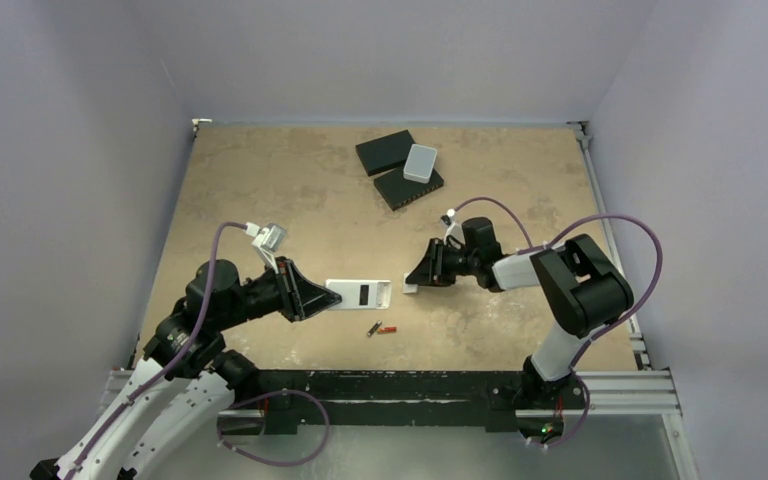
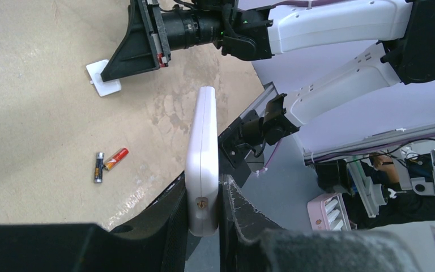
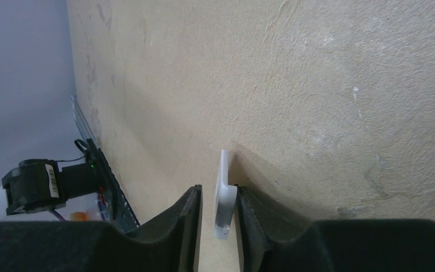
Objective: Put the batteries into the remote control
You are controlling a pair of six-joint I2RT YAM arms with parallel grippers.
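Note:
My left gripper (image 1: pixel 334 298) is shut on the white remote control (image 1: pixel 348 294), whose open battery end faces right in the top view. Edge-on, the remote stands tall between those fingers in the left wrist view. The small white battery cover (image 3: pixel 225 211) rests on the table. Around it, my right gripper stands open, with a gap showing between the cover and the left finger. Two loose batteries lie close together on the table: a dark one (image 2: pixel 98 168) and a red-and-yellow one (image 2: pixel 116 158). The inside of the battery compartment is too small to make out.
Toward the back are two black boxes (image 1: pixel 385 152), with a pale grey case (image 1: pixel 420 163) on the nearer one. Bare tabletop (image 1: pixel 270 190) spreads at the back left and right of the batteries. A dark rail (image 1: pixel 400 385) borders the front edge.

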